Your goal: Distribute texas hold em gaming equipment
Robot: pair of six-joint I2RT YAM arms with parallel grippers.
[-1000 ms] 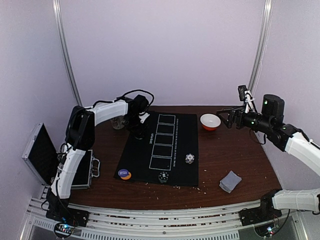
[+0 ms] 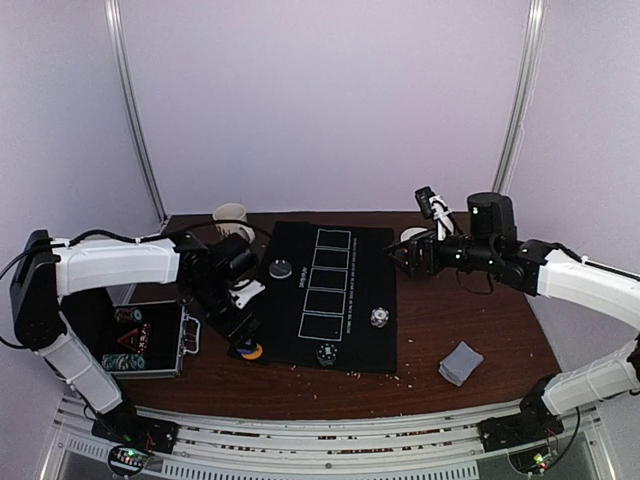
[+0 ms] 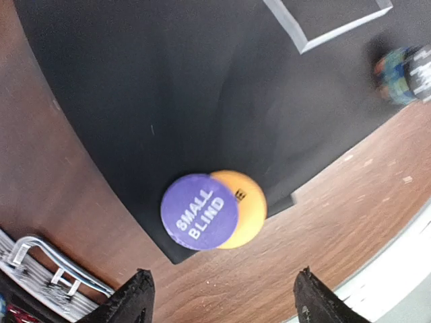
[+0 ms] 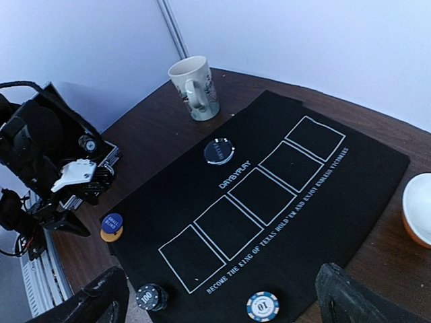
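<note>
The black poker mat [image 2: 368, 280] lies mid-table, with printed card boxes. At its near-left corner a purple SMALL BLIND button [image 3: 199, 210] overlaps an orange button [image 3: 246, 219]; my left gripper is just above them, fingers apart, nothing between. A dark disc [image 2: 280, 269] rests near the mat's left edge, a dark chip stack [image 4: 151, 297] near the front, a 10 chip [image 4: 262, 306] toward the right. My right gripper hangs open over the mat's right side.
The open case [image 2: 160, 370] with chips is at left, a mug [image 4: 195, 87] behind it, a bowl [image 4: 416, 208] at back right, a grey cloth [image 2: 460, 362] at front right, where the table is otherwise clear.
My left arm has swung from the dark disc at the upper left down to the buttons at the near-left corner. The right gripper has moved left, toward the mat.
</note>
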